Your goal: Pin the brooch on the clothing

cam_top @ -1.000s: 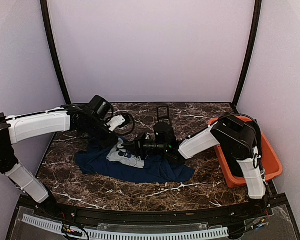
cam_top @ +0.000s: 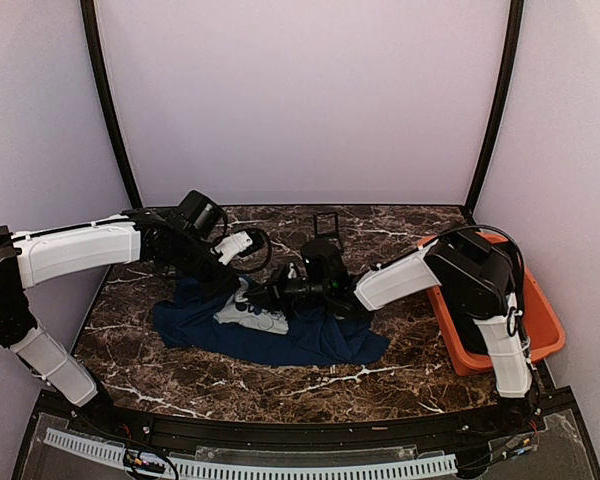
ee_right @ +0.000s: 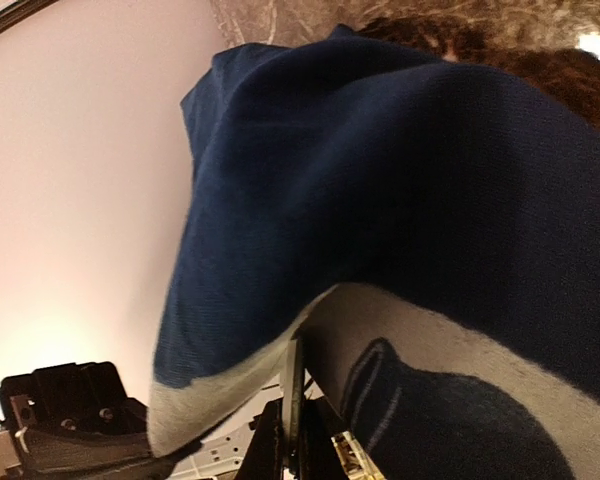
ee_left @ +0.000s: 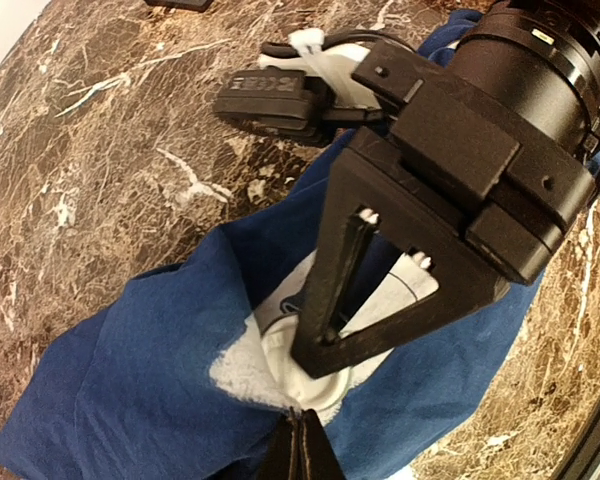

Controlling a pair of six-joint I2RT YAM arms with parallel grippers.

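Note:
The dark blue clothing (cam_top: 250,345) with a pale print lies crumpled on the marble table. My left gripper is shut on a raised fold at the edge of the pale patch (ee_left: 242,368). Over the same patch, my right gripper is shut on the thin brooch (ee_right: 294,385), which shows edge-on between its fingers. From the left wrist view the brooch (ee_left: 337,385) looks like a round, pale disc, partly covered by the right fingers (ee_left: 365,345) and close to the pinched fold. Its pin is hidden, so whether it passes through the cloth cannot be seen.
An orange bin (cam_top: 545,325) stands at the right, beneath the right arm. Both arms crowd together over the clothing. Bare marble (cam_top: 250,390) lies in front of the cloth, and more is free behind it.
My right gripper has shifted very slightly over the clothing. The left arm stays where it was, and the cloth lies almost the same.

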